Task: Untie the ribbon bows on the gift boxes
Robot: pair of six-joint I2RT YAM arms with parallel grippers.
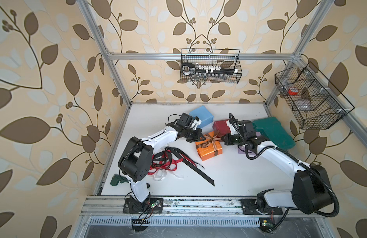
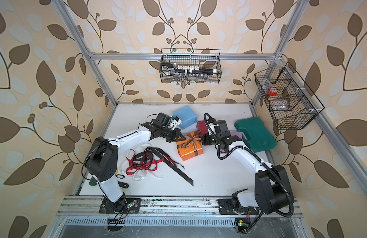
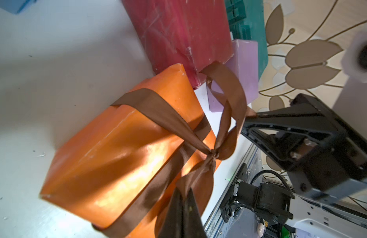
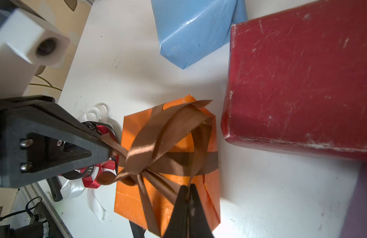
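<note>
An orange gift box (image 1: 212, 153) is wrapped with a brown ribbon, its bow (image 3: 213, 154) still knotted on top. My left gripper is shut at the left of the bow, with a strip of ribbon running between its fingertips. On the opposite side, my right gripper is shut with another strip of the brown ribbon (image 4: 199, 146) at its tips. Between the two grippers the ribbon stands raised in loops above the box. In the left wrist view the orange box looks tilted against the table.
Behind the orange box are a blue box (image 1: 202, 115) and a red box (image 4: 298, 79). A lilac box (image 3: 245, 71) and a green one (image 1: 274, 132) lie at the right. Loose ribbons (image 2: 141, 162) are heaped at the left; the table's front middle is mostly clear.
</note>
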